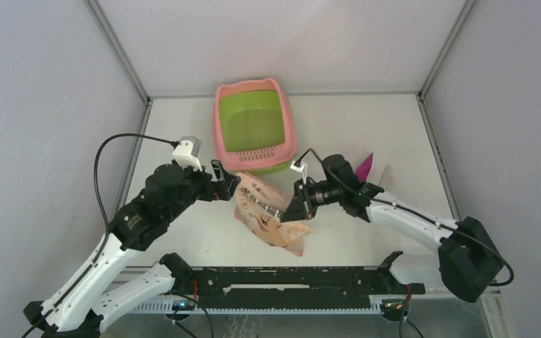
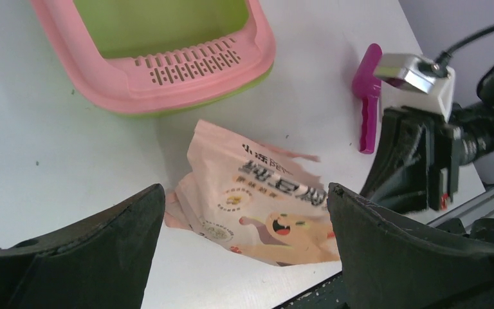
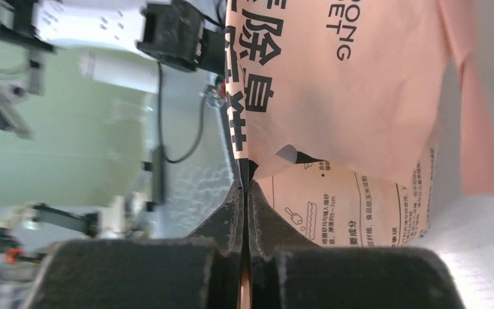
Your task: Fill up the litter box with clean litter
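Note:
The litter bag, pink paper with dark print and a cartoon animal, stands leaning in front of the litter box. That box has a pink rim and a green basin, bare as far as I see. My right gripper is shut on the bag's upper edge; in the right wrist view the folded edge runs down between the fingertips. My left gripper stands open at the bag's left side. Between its spread fingers, the left wrist view shows the bag, apparently untouched by them.
A purple scoop lies on the table to the right, partly behind the right arm in the top view. White tabletop is free at the left and far right. The black front rail borders the near edge.

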